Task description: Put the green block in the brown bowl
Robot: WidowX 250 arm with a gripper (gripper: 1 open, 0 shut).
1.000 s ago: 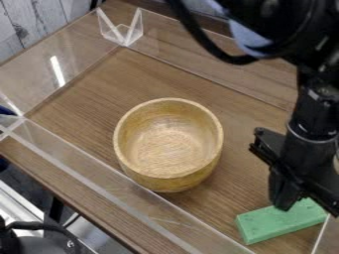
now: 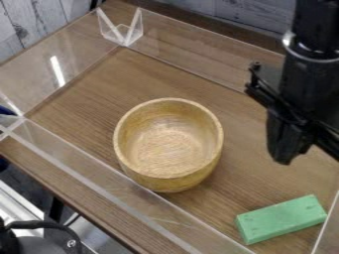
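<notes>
The green block (image 2: 281, 219) lies flat on the brown table near the lower right corner, clear of any finger. Left of it stands the round tan-brown bowl (image 2: 169, 145), upright, its visible inside empty. My black gripper (image 2: 284, 151) hangs at the right, above and behind the block. One dark fingertip points down. The rest of the fingers merges with the dark arm, so their spread cannot be made out, and no object shows at the tip.
Clear walls fence the table, with one clear panel (image 2: 93, 171) along the near left side. Bare table (image 2: 99, 94) stretches left and behind the bowl. A black device with cables (image 2: 43, 238) sits outside at the lower left.
My gripper has risen away from just over the green block, shifting up in the picture. Block and bowl have stayed where they were.
</notes>
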